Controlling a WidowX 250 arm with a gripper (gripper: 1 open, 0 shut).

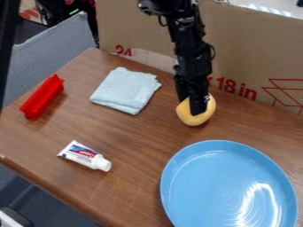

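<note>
The black robot arm reaches down from the top of the camera view. Its gripper (197, 99) is closed on a round yellow object (196, 116) at the back right of the wooden table, above the blue plate. The fingertips are partly hidden against the object, and whether it rests on the table or is slightly raised is hard to tell.
A blue plate (229, 186) fills the front right. A folded light-blue cloth (123, 89), a red object (42, 96) and a toothpaste tube (84, 156) lie on the left. Cardboard (254, 53) stands behind. The table's middle is clear.
</note>
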